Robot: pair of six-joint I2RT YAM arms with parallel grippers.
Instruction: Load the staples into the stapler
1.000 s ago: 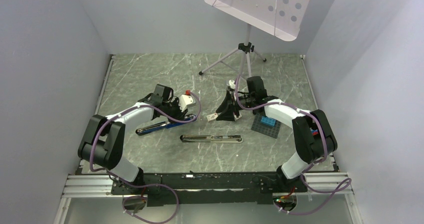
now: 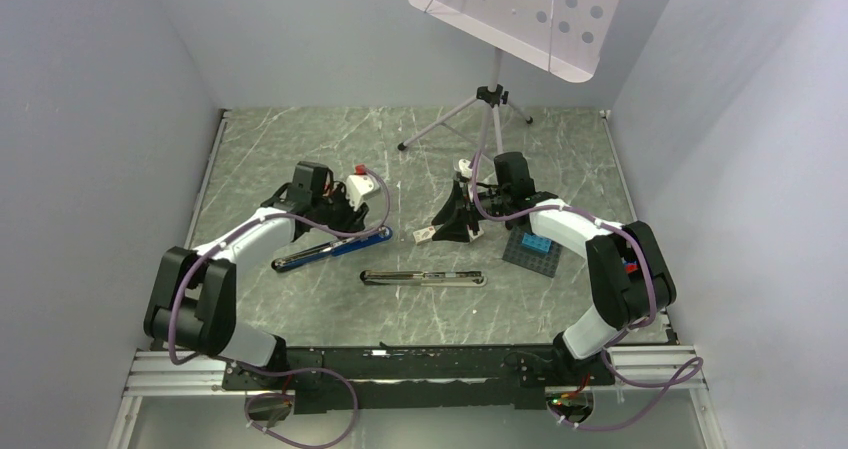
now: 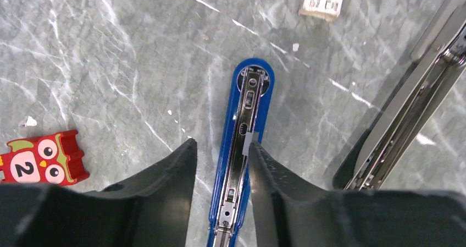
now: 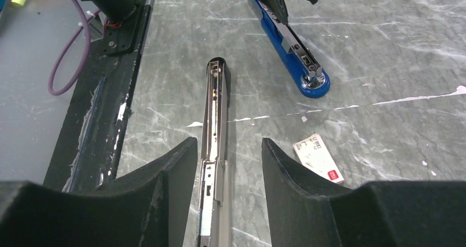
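Note:
A blue stapler [image 2: 310, 254] lies open on the left, seen lengthwise in the left wrist view [image 3: 228, 148]. A silver stapler [image 2: 420, 278] lies open at front centre, also in the right wrist view [image 4: 214, 120]. My left gripper hangs over the blue stapler, its fingers apart, nothing visibly between them but the view down onto the stapler. My right gripper stands open above the middle. A small pale box of staples [image 4: 316, 159] lies near its fingers.
A red owl block [image 3: 46, 159] lies behind the blue stapler. A dark grid mat [image 2: 530, 259] with a blue piece is under the right arm. A white stand [image 2: 495, 99] rises at the back.
My left gripper has moved back and to the left, away from the blue stapler's far end. My right arm and the staplers look unmoved.

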